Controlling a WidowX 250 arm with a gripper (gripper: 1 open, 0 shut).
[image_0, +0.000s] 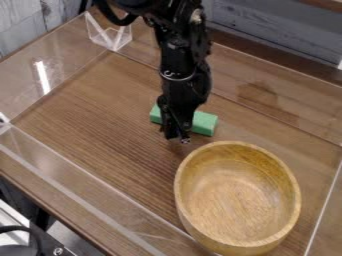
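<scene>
The black gripper (179, 130) hangs from the arm over the middle of the table, at the left part of a green block (203, 123). Its fingers look close together; whether anything is between them is hard to see. The block lies flat on the wood, partly hidden behind the gripper.
A large tan bowl (237, 197) sits at the front right, just below the block. A clear plastic item (110, 32) stands at the back left. The wooden table (80, 120) is mostly bare on the left and at the back right.
</scene>
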